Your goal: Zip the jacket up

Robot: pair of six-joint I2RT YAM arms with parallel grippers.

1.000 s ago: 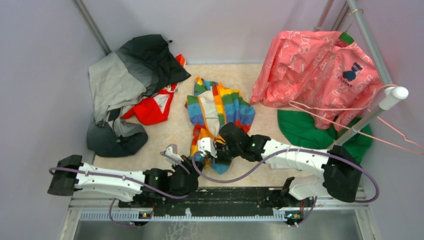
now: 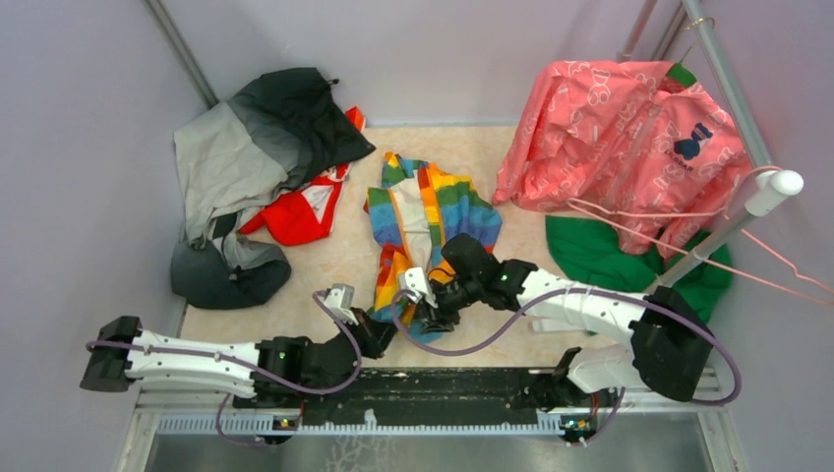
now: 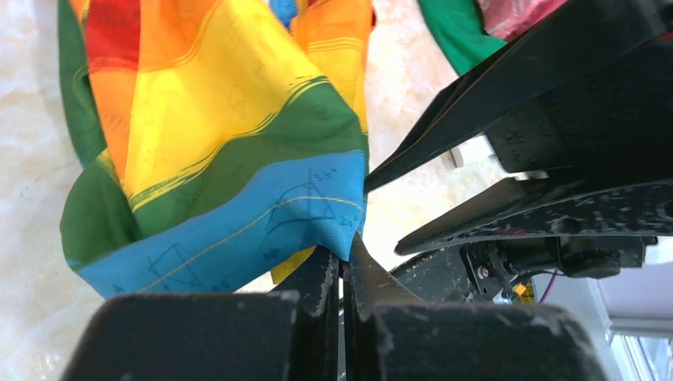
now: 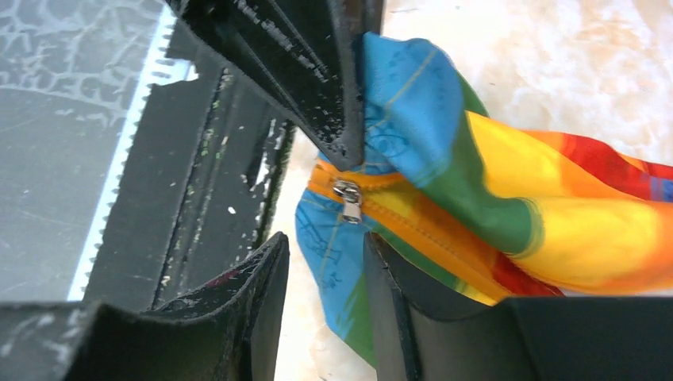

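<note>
The rainbow striped jacket (image 2: 433,206) lies mid-table, its hem toward me. My left gripper is shut at the blue hem fold (image 3: 238,222); whether cloth is between its tips is hard to tell. My right gripper is open just before the metal zipper slider (image 4: 350,200) on the orange tape, with nothing between its fingers. The left gripper's black body shows above the slider in the right wrist view, close against the blue cloth.
Grey and black garments (image 2: 246,147) with red cloth lie at left. A pink garment (image 2: 620,138), green cloth (image 2: 600,256) and pink hangers on a rail stand at right. The two grippers are close together.
My left arm has drawn back slightly to the lower left. My right gripper has shifted a little, staying over the jacket's hem. The garments around are unchanged.
</note>
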